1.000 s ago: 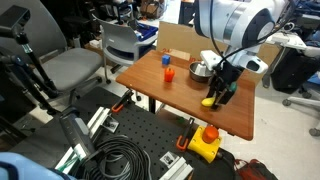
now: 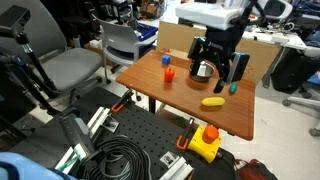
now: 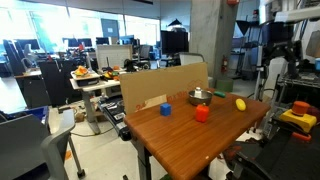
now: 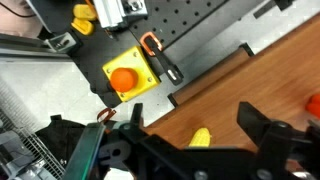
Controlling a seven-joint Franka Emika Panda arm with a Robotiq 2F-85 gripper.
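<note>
My gripper point(image 2: 219, 74) hangs open above the wooden table point(image 2: 187, 94), with nothing between its fingers. Below it a yellow elongated object point(image 2: 212, 101) lies on the tabletop, apart from the fingers. The wrist view shows part of this yellow object point(image 4: 200, 137) at the lower middle, partly covered by the gripper's dark body. In the second exterior view the gripper point(image 3: 280, 72) is at the upper right, higher than the yellow object point(image 3: 240, 103).
A metal pot point(image 3: 200, 96) stands toward the back of the table, with a red object point(image 2: 169, 74) and a blue block point(image 2: 166, 60) to its left. A small green item point(image 2: 233, 88) lies at the right. An orange-topped yellow device point(image 2: 206, 143) sits beyond the front edge.
A second ago the gripper was down at the yellow object. It has since risen well clear of it, and the yellow object stays on the table.
</note>
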